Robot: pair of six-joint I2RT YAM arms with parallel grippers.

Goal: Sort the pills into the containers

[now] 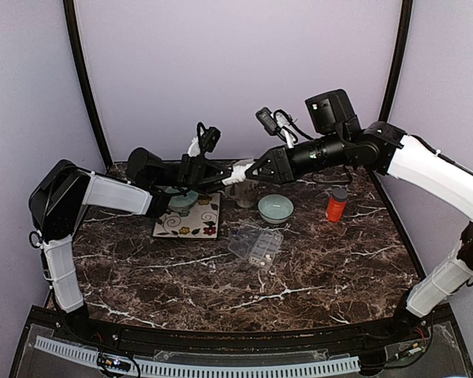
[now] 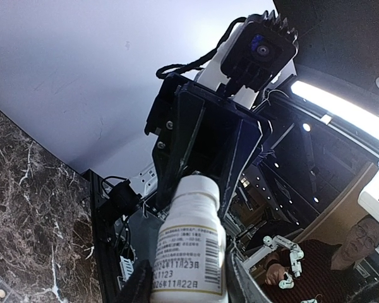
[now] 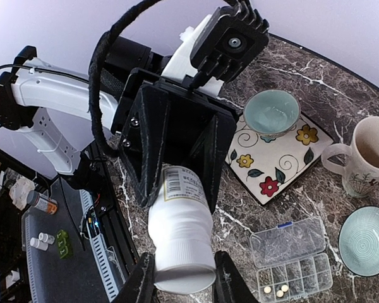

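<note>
In the top view, a white pill bottle hangs sideways above the table between my two grippers. My left gripper is shut on its labelled body, which shows in the left wrist view as a printed label. From the other side, my right gripper is shut round the white cap end; the cap appears to be on the bottle. Below lies a clear pill box, its lid folded open. A few pale pills rest in its compartments.
A green bowl and a mug stand behind the box. Another bowl sits on a flowered tile. An orange-red bottle stands at the right. The front of the marble table is bare.
</note>
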